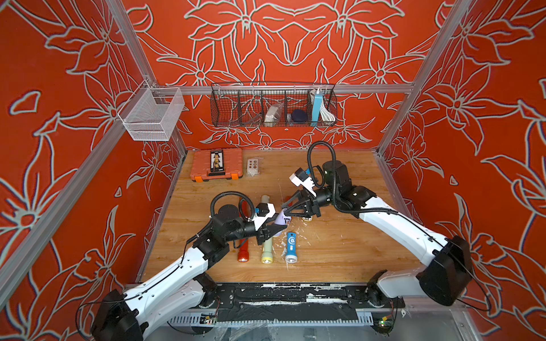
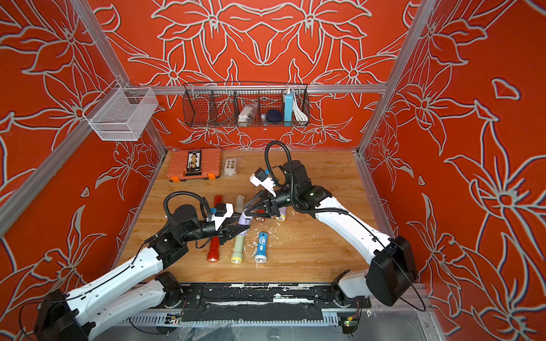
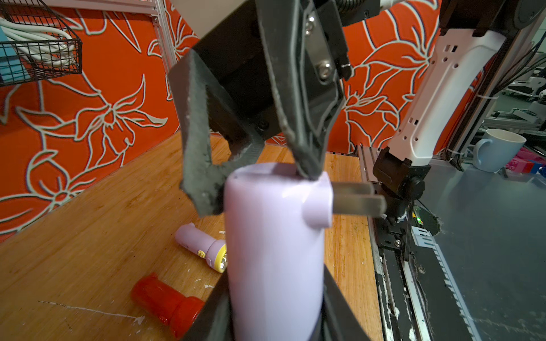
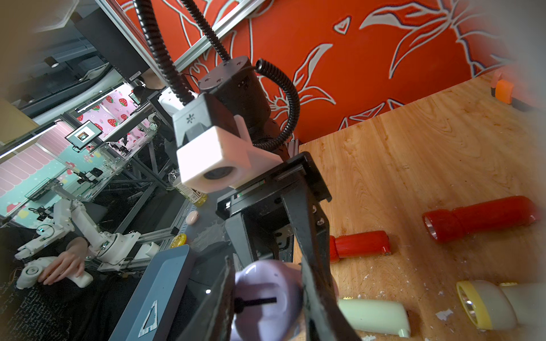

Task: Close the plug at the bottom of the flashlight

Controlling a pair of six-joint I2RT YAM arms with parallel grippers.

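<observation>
A lilac flashlight (image 3: 273, 255) is held upright in my left gripper (image 1: 273, 226), which is shut on it. In the left wrist view, two metal plug prongs (image 3: 355, 201) stick out sideways from the top of its body. My right gripper (image 1: 287, 210) is at that top end, part open, its dark fingertips (image 3: 310, 164) over and beside the rim. In the right wrist view the lilac end (image 4: 264, 301), with a dark slot, lies between the right fingers; whether they touch it I cannot tell.
Red flashlights (image 4: 477, 218), two pale green ones (image 1: 267, 250), a blue one (image 1: 291, 247) and another lilac one (image 3: 199, 244) lie on the table (image 1: 358, 238). An orange case (image 1: 199, 164) is at the back left; wire baskets hang above. The table's right side is clear.
</observation>
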